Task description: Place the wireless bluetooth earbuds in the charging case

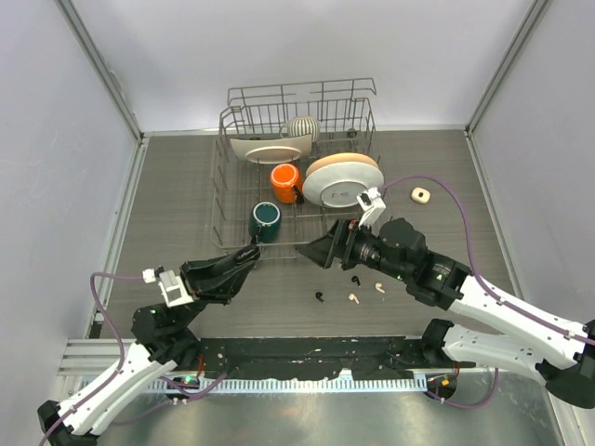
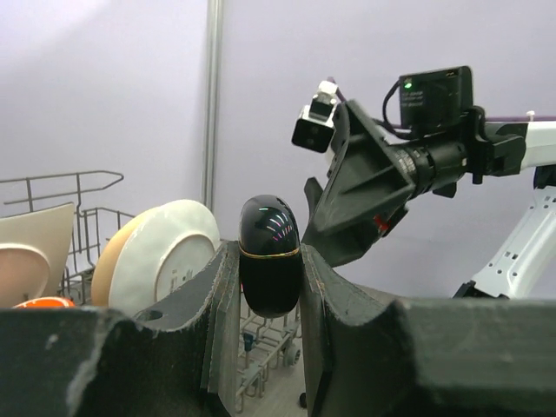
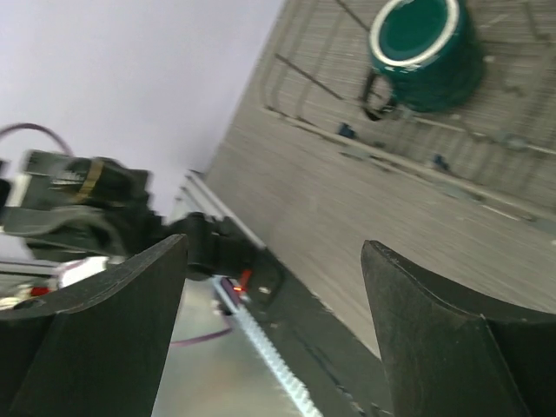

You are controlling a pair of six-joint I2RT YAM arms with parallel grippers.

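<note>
My left gripper point(image 1: 249, 253) is shut on a glossy black charging case point(image 2: 269, 252) with a thin gold band, held upright between its fingertips. My right gripper point(image 1: 321, 249) stands apart to the right, raised over the floor, part open with nothing seen between its fingers. Small earbuds lie loose on the floor below: black ones point(image 1: 319, 296) and white ones point(image 1: 353, 298). A white case point(image 1: 420, 195) lies at the right.
A wire dish rack point(image 1: 217, 214) at the back holds plates point(image 1: 339, 186), an orange mug point(image 1: 284, 181) and a teal mug point(image 1: 265, 219). The floor at far left is clear.
</note>
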